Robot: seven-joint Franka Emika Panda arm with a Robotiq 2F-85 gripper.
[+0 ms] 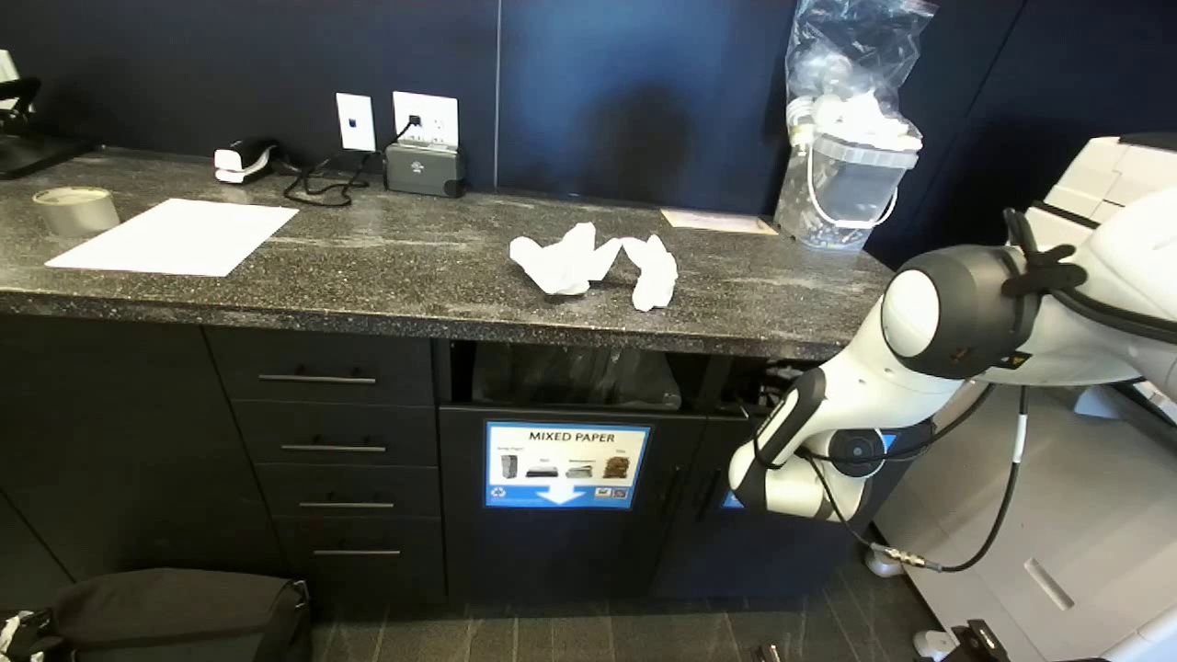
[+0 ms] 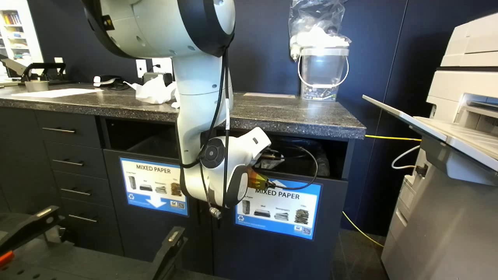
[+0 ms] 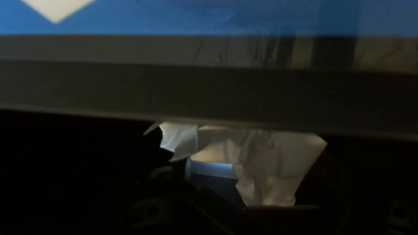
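My gripper (image 2: 275,158) reaches into the dark opening above the right-hand MIXED PAPER door. Its fingers stand open, though the fingers are mostly lost in shadow in the wrist view. White crumpled paper (image 3: 278,168) shows there, below the dark panel edge; how far it lies from the fingers is hard to tell. On the counter (image 1: 441,265) rest two more pieces of white crumpled paper, a larger one (image 1: 563,263) and a smaller one (image 1: 653,274).
The cabinet lip and blue-edged sign (image 2: 278,207) are close to the wrist. A clear bucket (image 1: 839,182) with a bag on top stands at the counter's right end. Flat white paper (image 1: 171,237) and a tape roll (image 1: 75,210) lie at left. The printer (image 2: 448,140) stands to the right.
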